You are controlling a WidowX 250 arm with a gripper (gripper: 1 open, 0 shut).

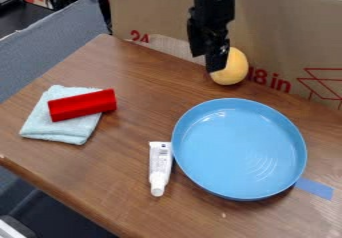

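The black gripper (pixel 214 52) hangs at the top centre, pointing down, just left of and slightly above a round yellow object (pixel 230 70) near the cardboard backdrop. Its fingers are dark and overlap in this view; I see nothing held in them. A red block (pixel 82 105) lies on a folded light-blue cloth (pixel 54 127) at left. A blue plate (pixel 239 152) sits at right, with a white tube (pixel 159 167) beside its lower left.
The cardboard (pixel 301 42) runs along the back of the wooden table (pixel 100 172). The middle of the table, between cloth and plate, is clear. The table edge runs diagonally along the left.
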